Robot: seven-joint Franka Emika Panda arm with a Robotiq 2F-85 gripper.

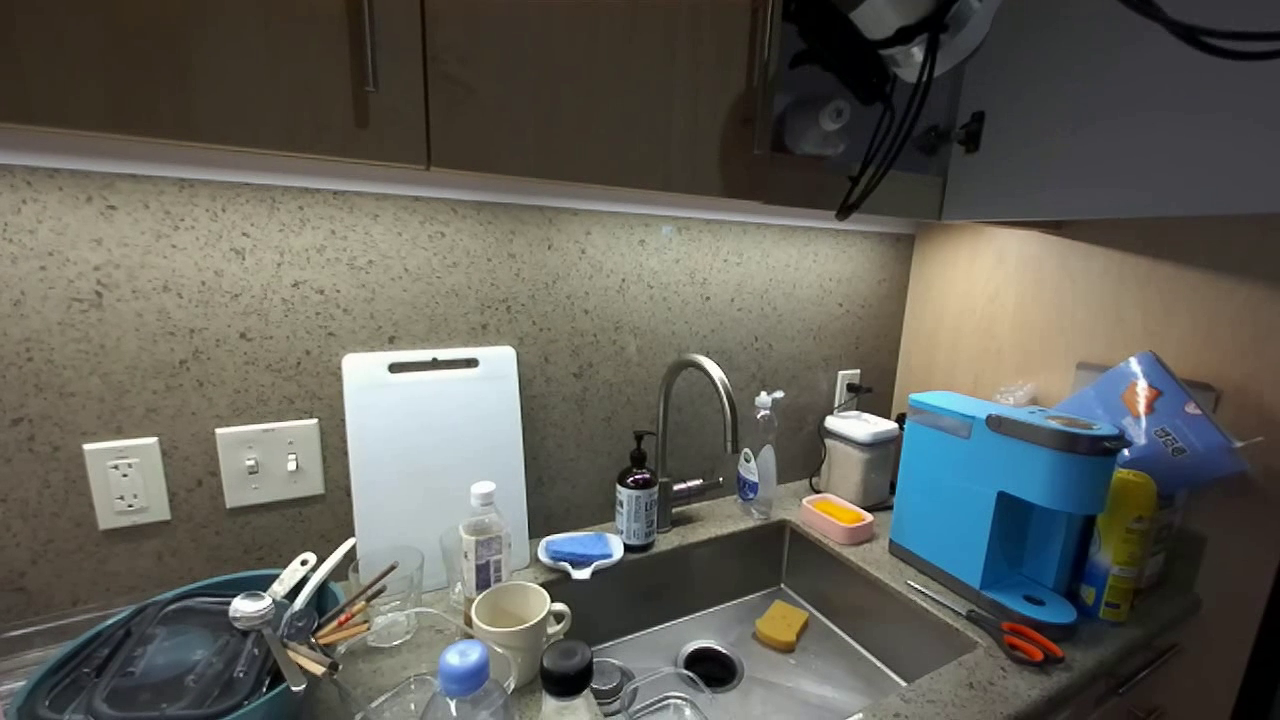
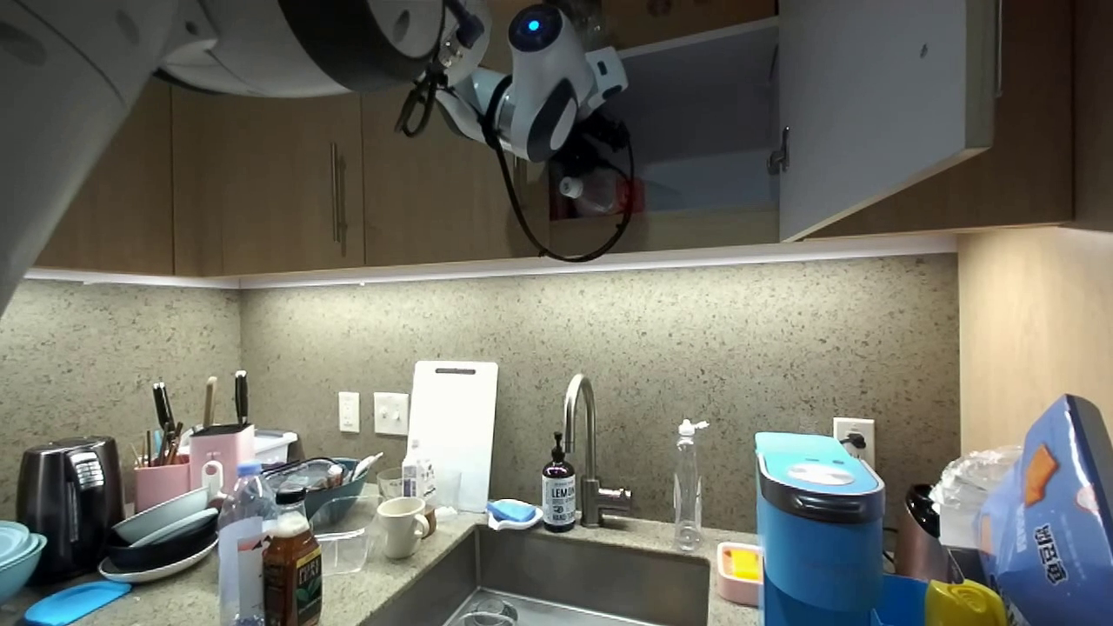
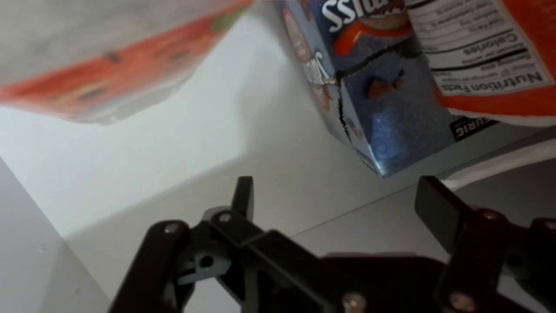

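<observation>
In the wrist view my gripper is open, its two dark fingers wide apart with nothing between them. Just beyond the fingertips stands a blue Swiss Miss box [image 3: 406, 114] with a torn front. An orange and white bag [image 3: 484, 62] with a nutrition label leans against the box on the right. At upper left a blurred white and red package [image 3: 130, 68] hangs close to the camera. The arm [image 2: 548, 94] reaches into the open upper cabinet [image 2: 699, 125]; its gripper is mostly dark and hidden in the exterior views.
A clear bottle [image 2: 595, 193] lies in the cabinet below the wrist. The cabinet door [image 2: 887, 104] stands open on the right. Bare shelf [image 3: 208, 141] shows left of the box. Below are the sink [image 1: 828, 624], faucet [image 1: 726, 402] and blue coffee maker [image 1: 960, 492].
</observation>
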